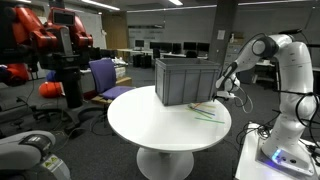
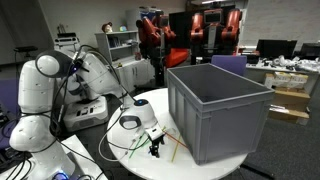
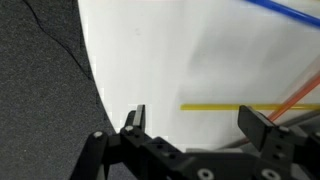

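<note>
My gripper is open above the white round table (image 3: 150, 60), with nothing held between its fingers. In the wrist view a thin yellow stick (image 3: 225, 107) lies across the space ahead of the fingertips, running off to the right. A red-orange stick (image 3: 300, 94) slants past its right part, and a blue stick (image 3: 290, 11) crosses the top right corner. From the side, the gripper (image 1: 216, 97) hovers near the table's right edge, close to several thin sticks, among them a green stick (image 1: 205, 120).
A large grey bin (image 2: 215, 122) stands on the table beside the sticks; its tall walls hide part of the surface behind. The front and left of the tabletop (image 1: 150, 122) are bare. A purple chair (image 1: 103, 75) is beyond the table.
</note>
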